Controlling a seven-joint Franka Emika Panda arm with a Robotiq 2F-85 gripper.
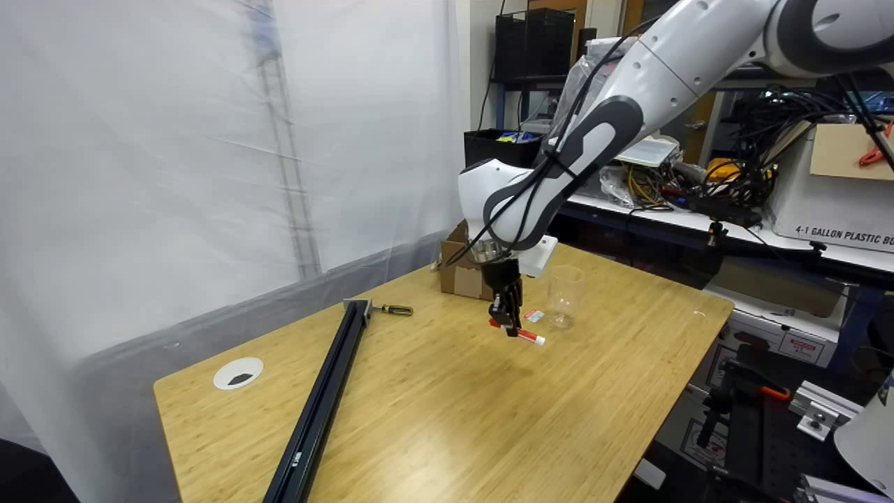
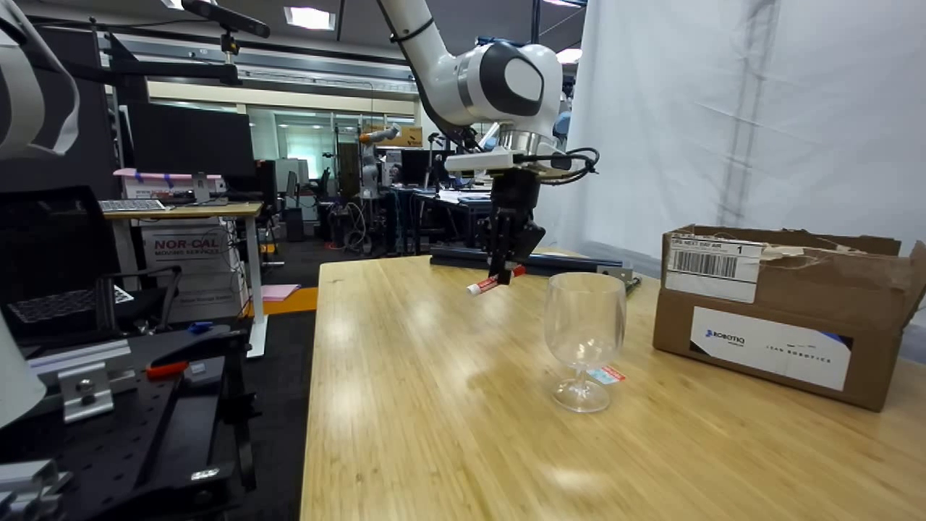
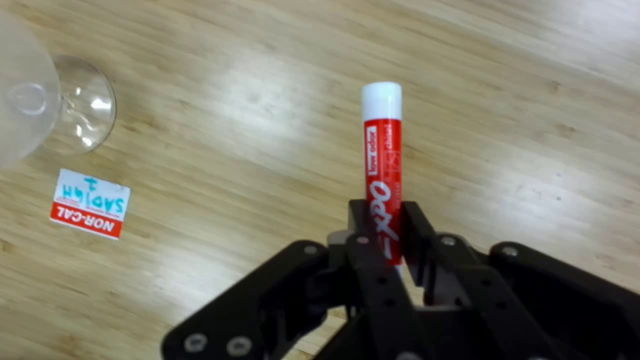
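Between the fingers of my gripper is a red marker (image 3: 382, 150) with a white end, and the fingers are shut on it around its middle. In exterior view 2 the marker (image 2: 482, 285) hangs above the table, tilted, its white end lower than its red one. The clear stemmed glass (image 2: 585, 325) stands upright on the table, apart from the gripper (image 2: 501, 270) and nearer that camera. At the wrist view's left edge the glass (image 3: 84, 105) is only partly in frame.
A small red and white label (image 3: 90, 204) lies flat beside the glass. An open cardboard box (image 2: 781, 312) stands near the curtain. A black rail (image 1: 323, 402) and a screwdriver (image 1: 394, 310) lie on the table (image 1: 536, 419), whose front area is clear.
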